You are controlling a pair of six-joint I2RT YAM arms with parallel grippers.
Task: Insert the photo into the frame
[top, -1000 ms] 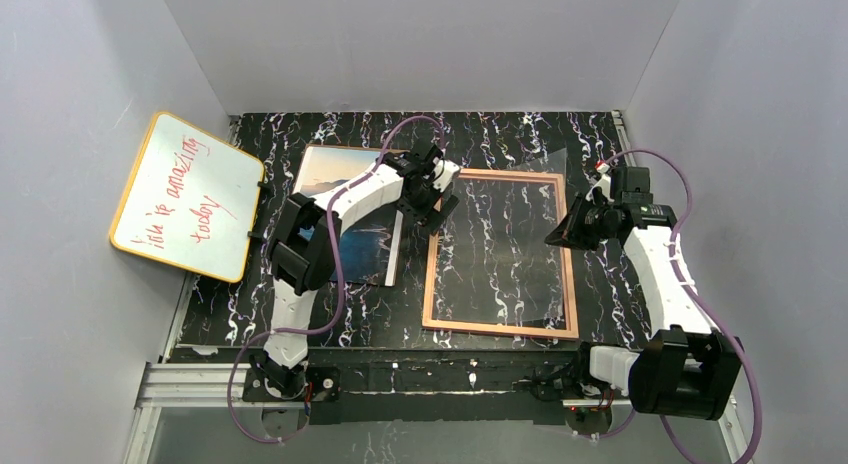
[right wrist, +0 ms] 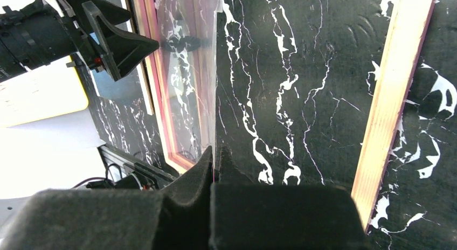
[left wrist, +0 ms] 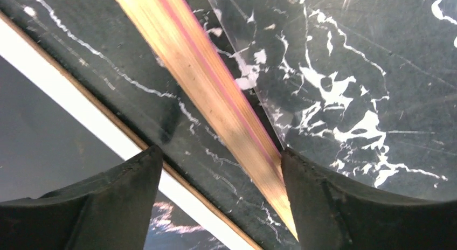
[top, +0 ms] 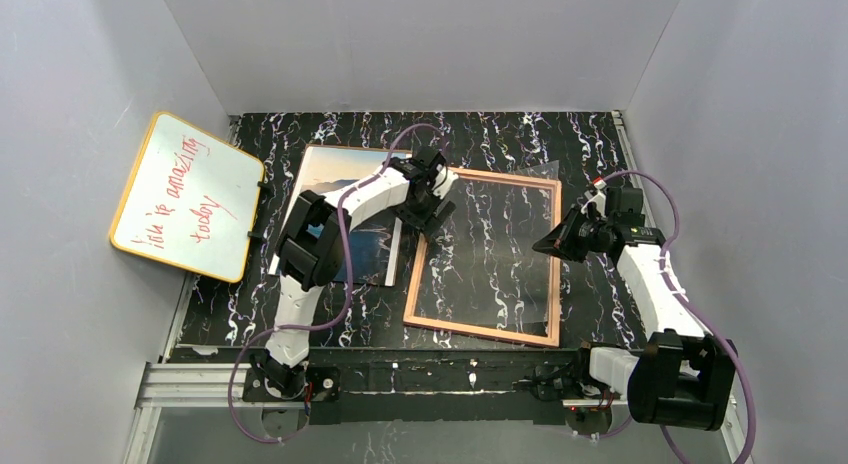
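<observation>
The photo (top: 375,249), a seascape with a white border, lies flat on the left, partly hidden under my left arm. Right of it is the empty wooden frame (top: 480,334). At the frame's left bar, my left gripper is part open. In the left wrist view the wooden bar (left wrist: 226,110) runs between its fingers, one fingertip against the inner side and the other over the photo's edge (left wrist: 134,147). Over the frame's opening stands a clear sheet (right wrist: 188,83), whose edge my right gripper is shut on.
A whiteboard (top: 190,199) with red writing leans at the far left. Grey walls (top: 420,44) close off the back and sides. Dark marble tabletop (top: 480,139) is clear behind the frame, and a narrow strip separates frame and photo.
The frame has slid left, closer to the photo, and turned slightly. My right gripper has shifted left with the clear sheet. The left gripper has moved only a little around the frame's left bar.
</observation>
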